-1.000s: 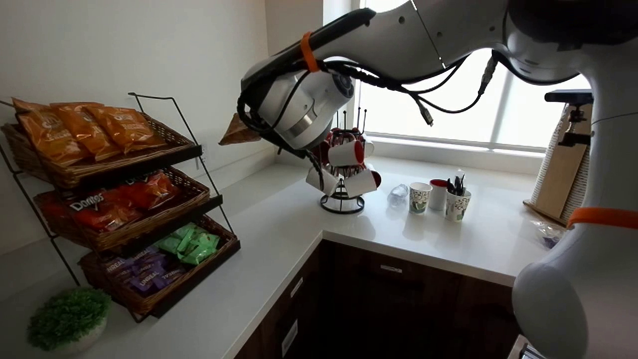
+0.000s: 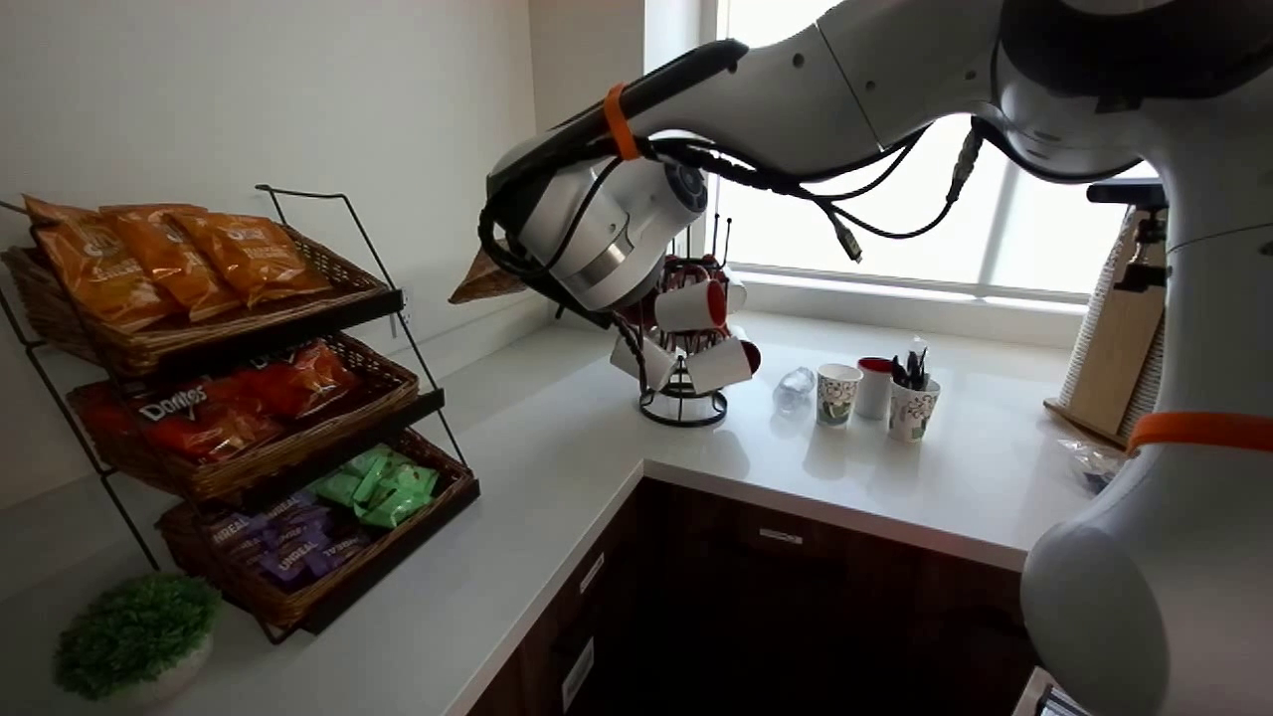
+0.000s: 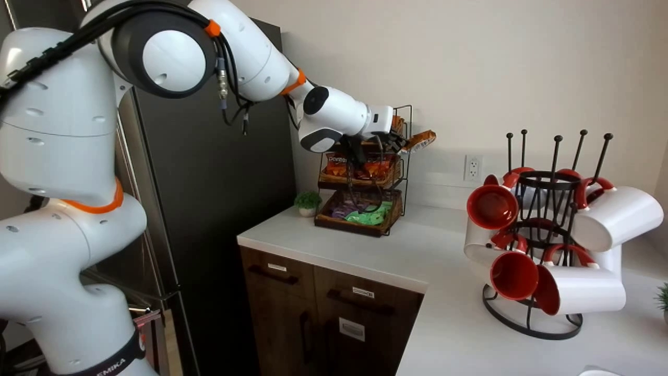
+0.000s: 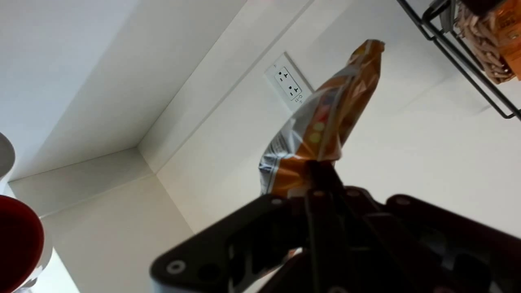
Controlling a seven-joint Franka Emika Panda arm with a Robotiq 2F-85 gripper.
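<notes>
An orange snack bag [image 4: 322,117] is pinched at one end by my gripper, which is shut on it. The bag sticks out from the fingertips with the wall and its outlet behind it in the wrist view. Exterior view 2 shows the same bag [image 3: 420,140] held in the air near the upper part of the snack rack, right of the gripper [image 3: 401,144]. In exterior view 1 only a brown-orange corner of the bag [image 2: 483,280] shows left of my wrist; the fingers are hidden there.
A tiered rack [image 2: 346,328] holds orange bags [image 2: 245,253], Doritos bags [image 2: 203,418] and small purple and green packets. A mug tree [image 3: 532,326] carries several red-and-white mugs. Paper cups [image 2: 837,394] stand by the window. Counter [image 2: 525,418] between rack and mug tree is clear.
In exterior view 1, my wrist and the bag have shifted slightly right and a little down. The rack and mugs have not moved.
</notes>
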